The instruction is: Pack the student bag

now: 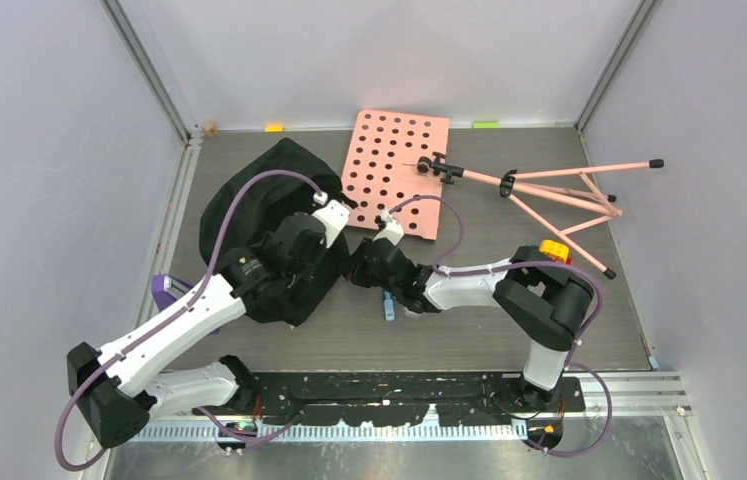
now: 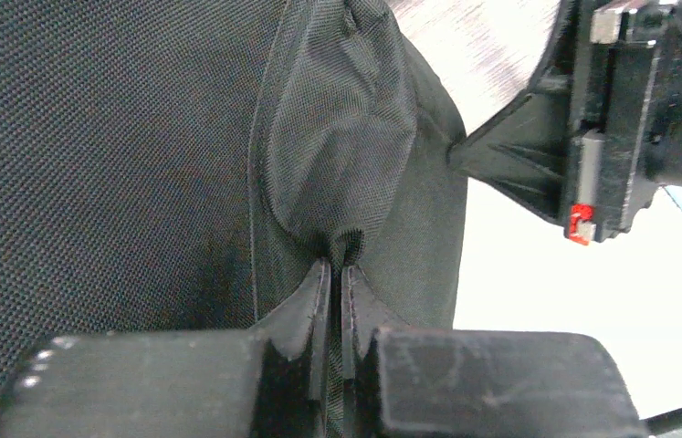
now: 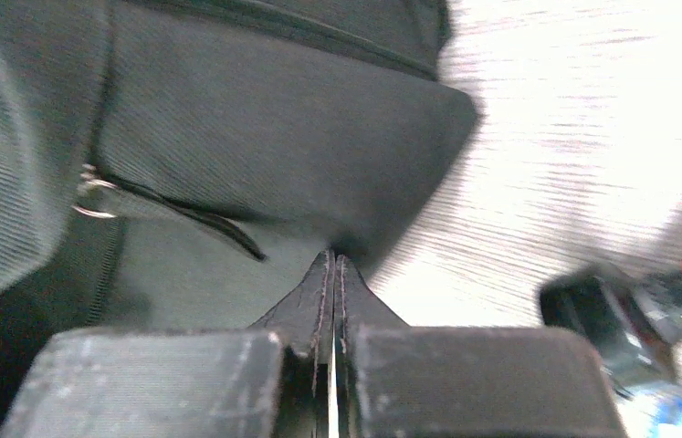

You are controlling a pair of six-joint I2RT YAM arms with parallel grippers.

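Observation:
The dark student bag point(image 1: 274, 170) lies on the left of the table, partly covered by my left arm. My left gripper is shut on a fold of the bag's fabric. In the right wrist view, a black zipper pull point(image 3: 195, 215) on a small metal ring point(image 3: 93, 199) lies up and left of my right gripper. That gripper's fingertips are together with nothing between them, close against the dark cloth at the bag's side. The zipper pull is outside the fingers.
A pink perforated board point(image 1: 399, 150) and a pink tripod stand point(image 1: 549, 190) lie behind and right. A small blue item point(image 1: 389, 307) rests below the right gripper. Something purple point(image 1: 169, 288) stands beside the bag. A yellow toy block point(image 1: 554, 250) sits far right.

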